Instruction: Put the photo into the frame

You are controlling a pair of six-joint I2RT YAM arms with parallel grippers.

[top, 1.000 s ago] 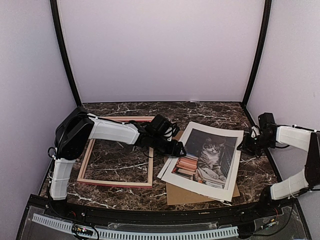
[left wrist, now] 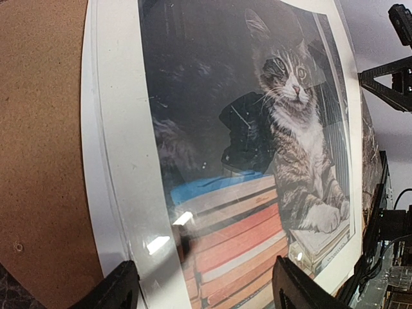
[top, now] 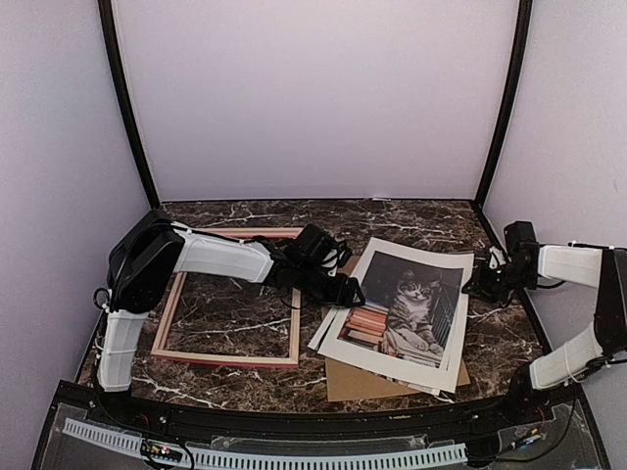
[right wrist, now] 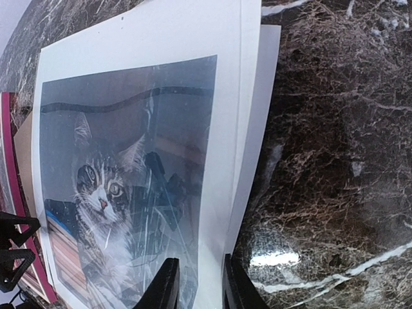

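Note:
The cat photo (top: 416, 304) with its white border lies tilted on other sheets, right of the middle in the top view. To its left, the pale wooden frame (top: 225, 360) rests flat with dark marble showing inside it. My left gripper (top: 350, 292) is over the photo's left edge; its fingers (left wrist: 122, 283) stand part open, nothing seen held. At the photo's right edge is my right gripper, part open. One of its fingertips (right wrist: 168, 265) overlaps the photo and the other is by the edge; contact cannot be told.
A brown backing board (top: 358, 384) sticks out under the sheets at the left and front. Another white sheet (right wrist: 261, 109) peeks out beneath the photo's right edge. My left arm crosses above the frame. Bare marble (top: 500, 338) lies right of the photo.
The right gripper has shifted slightly left, and the photo's right edge has moved a little left with it. More of the sheet underneath shows at the lower right. The left arm is still.

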